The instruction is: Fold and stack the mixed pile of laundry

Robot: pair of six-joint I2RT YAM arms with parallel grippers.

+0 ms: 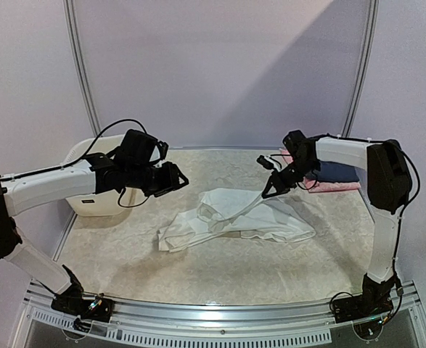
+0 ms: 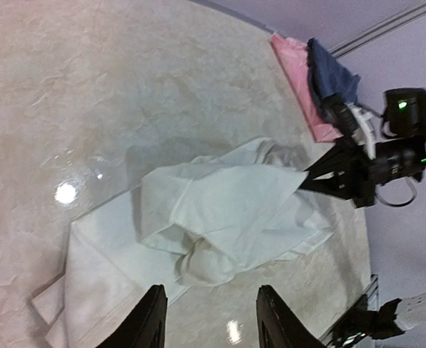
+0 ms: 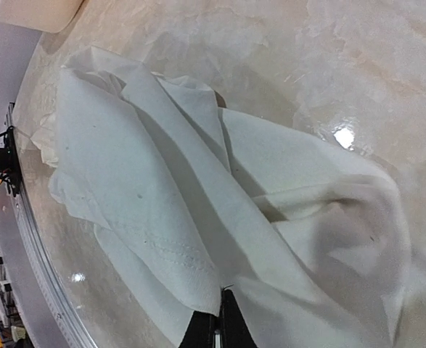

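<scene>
A crumpled white cloth [image 1: 238, 217] lies across the middle of the table, its folds loose and uneven. My right gripper [image 1: 268, 190] is shut on a raised edge of it; in the right wrist view the white fabric [image 3: 140, 174] runs into the closed fingertips. My left gripper [image 1: 178, 181] hangs open above and left of the cloth, with nothing between its fingers.
A white basket [image 1: 96, 204] stands at the back left behind my left arm. A folded pink cloth [image 1: 336, 186] with a dark navy one [image 1: 337, 172] on it lies at the back right. The table front is clear.
</scene>
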